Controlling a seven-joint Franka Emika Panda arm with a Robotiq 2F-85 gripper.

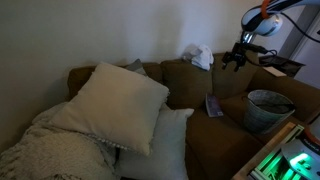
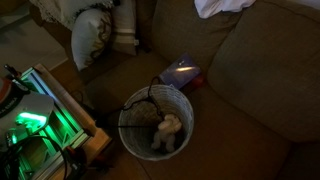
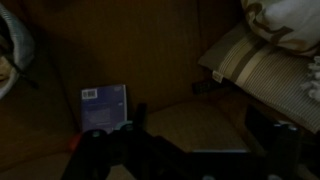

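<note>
My gripper (image 1: 231,67) hangs in the air in front of the sofa's back, on the right side of exterior view 1. In the wrist view its dark fingers stand wide apart along the bottom edge, with nothing held. Lying on the sofa seat is a flat purple, book-like item (image 1: 213,105), below and left of the gripper in exterior view 1. The same purple item (image 3: 103,107) shows beyond the left finger in the wrist view. A woven basket (image 1: 268,97) stands to its right; exterior view 2 reveals a pale soft toy (image 2: 167,132) inside.
Large white pillows (image 1: 115,105) and a knitted blanket (image 1: 50,155) fill the left of the sofa. Over its backrest hangs a white cloth (image 1: 203,57). A striped cushion (image 3: 265,70) lies right in the wrist view. Bare seat surrounds the purple item's front.
</note>
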